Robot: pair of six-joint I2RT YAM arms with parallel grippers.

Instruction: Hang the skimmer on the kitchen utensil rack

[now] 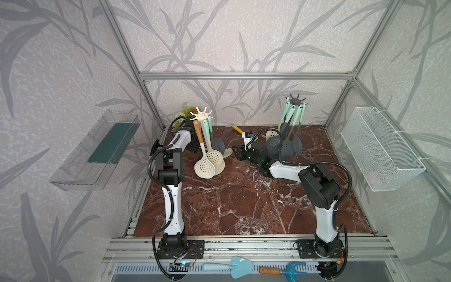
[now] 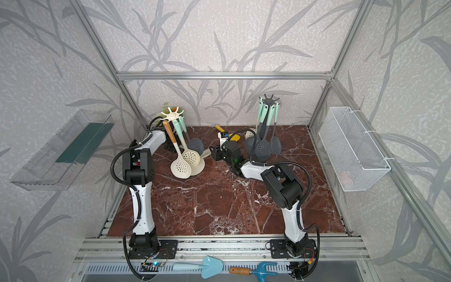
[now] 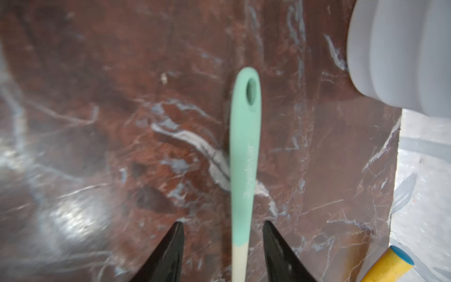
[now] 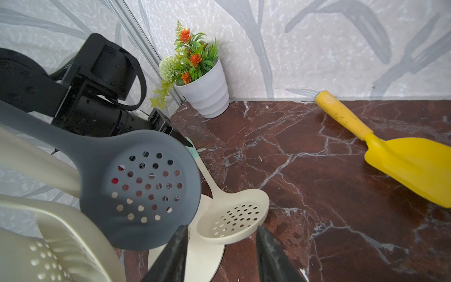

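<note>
A cream skimmer (image 4: 235,213) with a mint-green handle (image 3: 244,150) lies behind the left rack, its perforated bowl beside the rack's round cream base (image 4: 206,263). In the left wrist view, my left gripper is open, its two fingers on either side of the handle's lower part without visible contact. The cream utensil rack (image 1: 201,114) has free hooks and several hung utensils, one with a wooden handle (image 1: 198,131). My right gripper stands open at mid-table with nothing held; the skimmer's bowl shows beyond its fingertips.
A white flowerpot (image 4: 206,89) stands in the back left corner. A yellow shovel (image 4: 408,159) lies near the back wall. A grey rack (image 1: 297,100) with hung utensils is at the right. The front of the marble table (image 1: 235,206) is clear.
</note>
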